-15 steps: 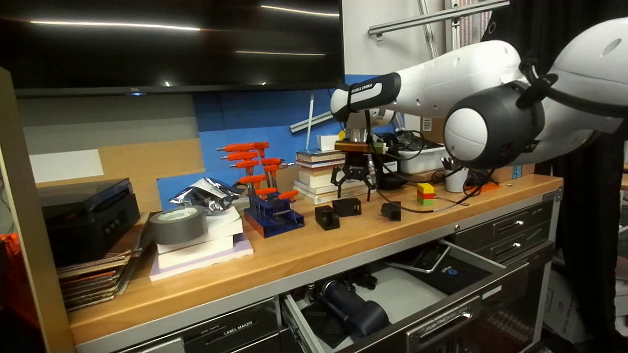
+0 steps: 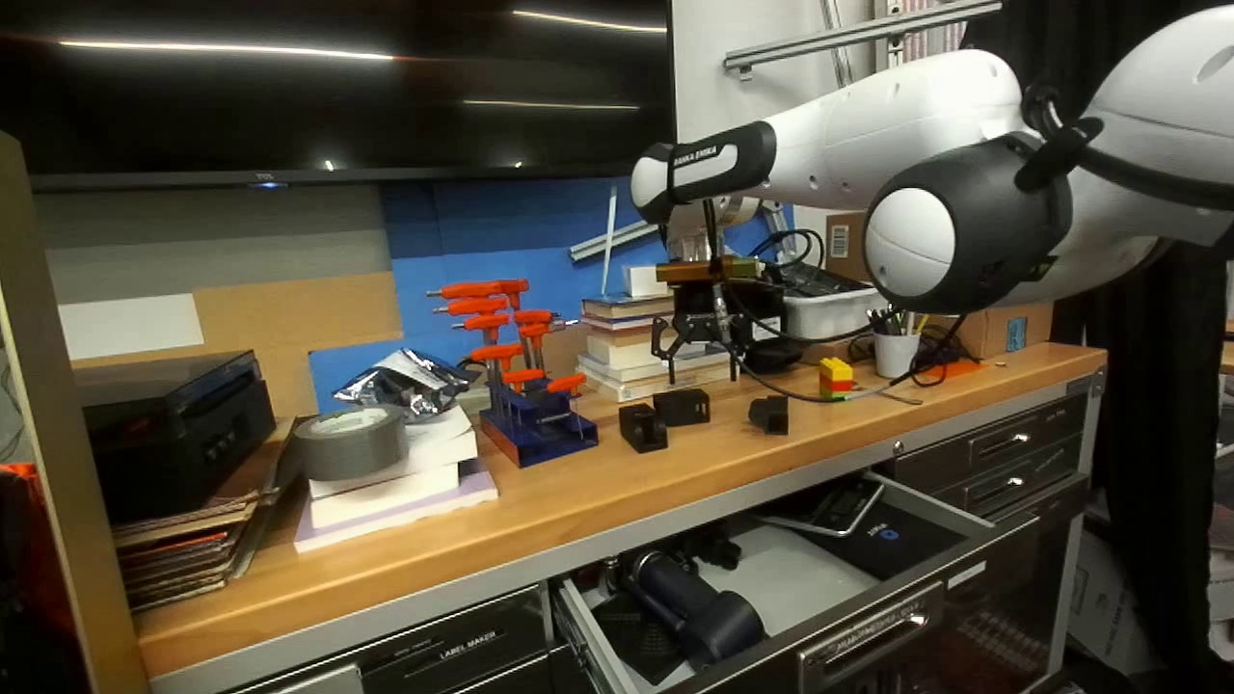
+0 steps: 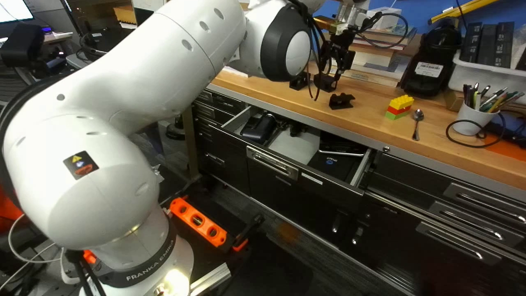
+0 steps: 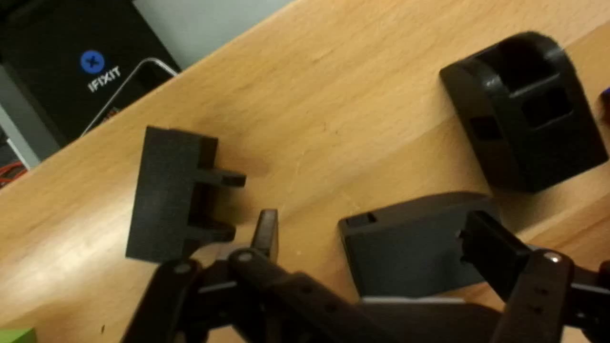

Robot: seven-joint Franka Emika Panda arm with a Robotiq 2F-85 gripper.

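Note:
My gripper is open above the workbench, its fingers point(image 4: 266, 231) wide apart with nothing held between them. Beneath it, partly covered by the right finger in the wrist view, lies a flat-faced black block point(image 4: 409, 251). A black bracket with two prongs point(image 4: 163, 197) rests to the left in that view. Farther up on the right sits a black hollow part with a rounded end point(image 4: 532, 120). From exterior view 1, the gripper point(image 2: 703, 376) hangs over the black block point(image 2: 683, 405), clear of the wood.
An open drawer point(image 2: 914, 596) juts out below the bench front, holding several items. Toy bricks point(image 2: 834, 377) and a pen cup point(image 2: 897, 353) stand to the right. A rack of orange-handled tools point(image 2: 538, 428) is on the left, with stacked books point(image 2: 636, 347) behind.
The arm and gripper have risen slightly, and the wrist has shifted a little left in exterior view 1. The black parts on the bench have not moved.

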